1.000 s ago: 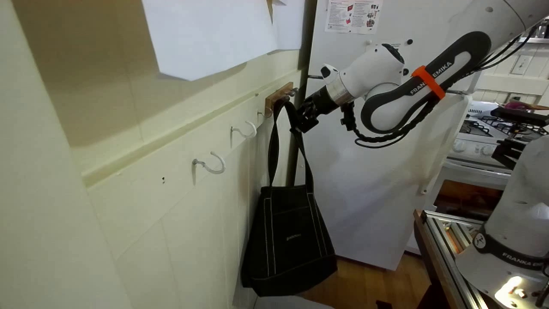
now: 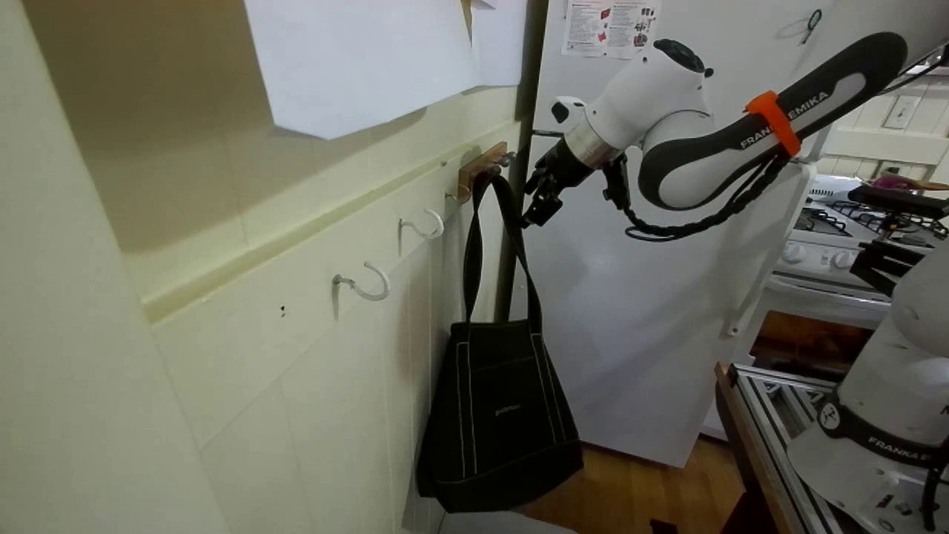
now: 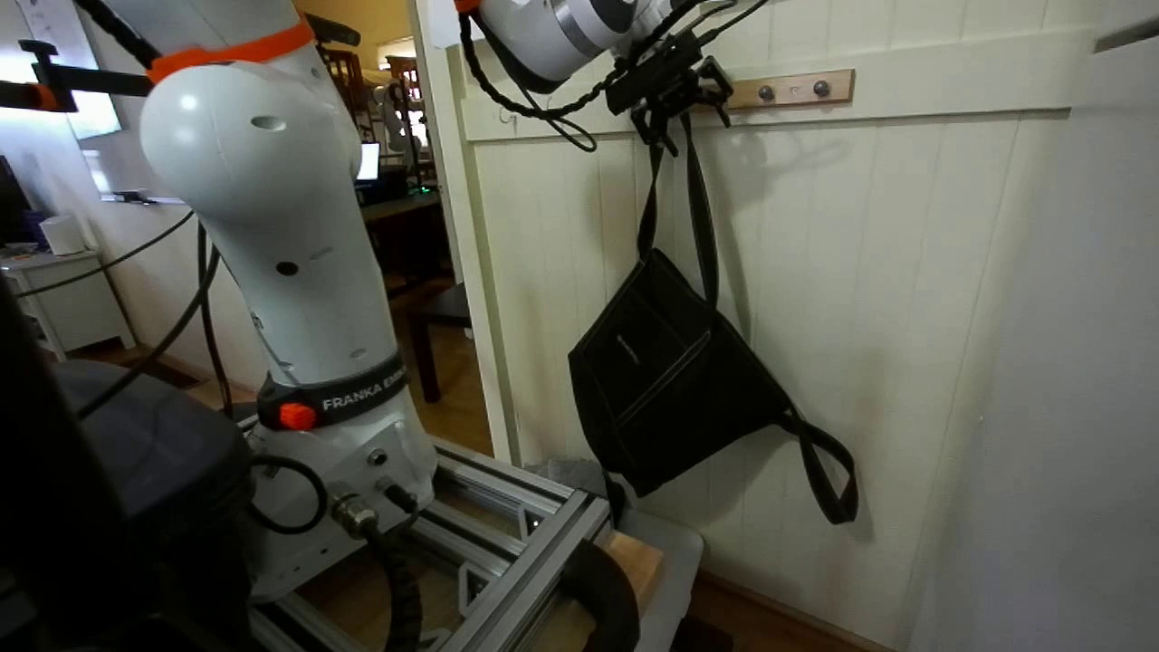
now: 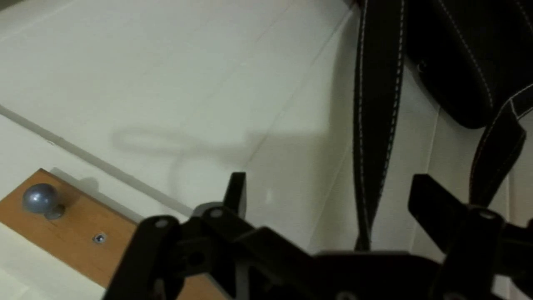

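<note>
A black tote bag (image 2: 503, 409) with white stitching hangs by one strap (image 2: 473, 254) from the wooden hook rack (image 2: 483, 169) on the wall. Its other strap (image 3: 831, 478) dangles loose at the bag's lower right in exterior view 2. My gripper (image 2: 531, 203) is beside the top of the hanging strap, just in front of the rack. In the wrist view the gripper is open, its fingers (image 4: 237, 192) wide apart. The hanging strap (image 4: 378, 115) runs down the picture between them, nearer the right finger; its top is hidden behind the gripper body.
Two white hooks (image 2: 362, 283) stick out of the wall left of the bag. A large fridge (image 2: 623, 294) stands close behind my arm. On the rack a metal knob (image 4: 41, 198) is bare. White paper (image 2: 365, 62) hangs above.
My gripper has shifted slightly and tilted, its fingers now showing more apart from the strap. The forearm has swung up and to the right. The bag has not visibly moved.
</note>
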